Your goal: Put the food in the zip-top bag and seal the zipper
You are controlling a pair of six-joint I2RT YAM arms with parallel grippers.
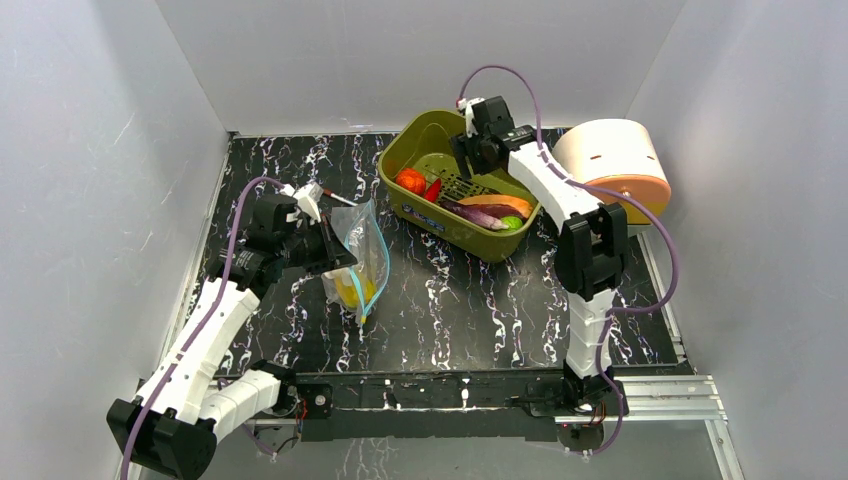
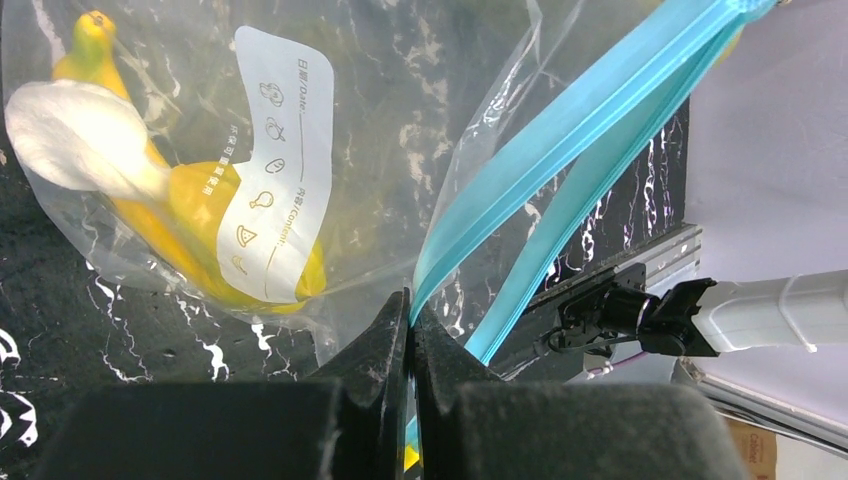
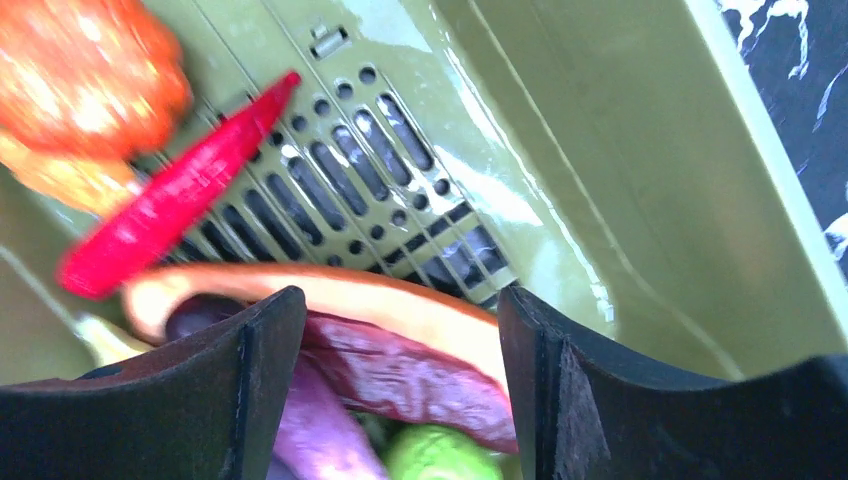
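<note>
The clear zip top bag (image 1: pixel 375 250) stands on the table with its light-blue zipper strip (image 2: pixel 560 170) parted. Inside it lie yellow food (image 2: pixel 190 220) and a pale, rounded piece (image 2: pixel 85 135). My left gripper is shut on the bag's edge by the zipper. Over the green basket (image 1: pixel 455 232) hangs my right gripper, its fingers apart and nothing gripped. Below it are a purple eggplant (image 3: pixel 320 420), a long orange food piece (image 3: pixel 400 305), a red pepper (image 3: pixel 180 190), a green piece (image 3: pixel 440 455) and an orange-red, pumpkin-like piece (image 3: pixel 85 85).
A cream and orange rounded container (image 1: pixel 615 165) stands behind the right arm. A thin pen-like stick (image 1: pixel 338 197) lies behind the bag. Dark marbled table (image 1: pixel 460 315) is bare in front of the basket.
</note>
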